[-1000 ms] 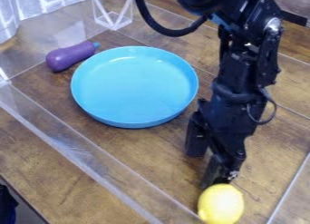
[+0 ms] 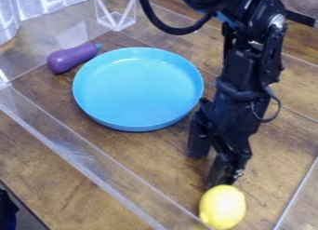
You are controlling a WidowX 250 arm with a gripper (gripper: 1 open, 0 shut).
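The black gripper point(image 2: 218, 169) points down over the wooden table at the right, low beside a yellow lemon-like object point(image 2: 222, 208) near the bottom edge. Its dark fingers end just above the yellow object, open by the look of them, with nothing visible held between them. A blue round plate point(image 2: 137, 85) lies to the left of the arm.
A purple eggplant point(image 2: 72, 57) lies at the upper left, near a clear stand point(image 2: 115, 15). A transparent strip runs diagonally across the lower left. The wooden surface point(image 2: 62, 150) left of the gripper is mostly bare.
The arm and gripper have shifted very slightly since a second ago, and the yellow object sits a little higher and further left in view.
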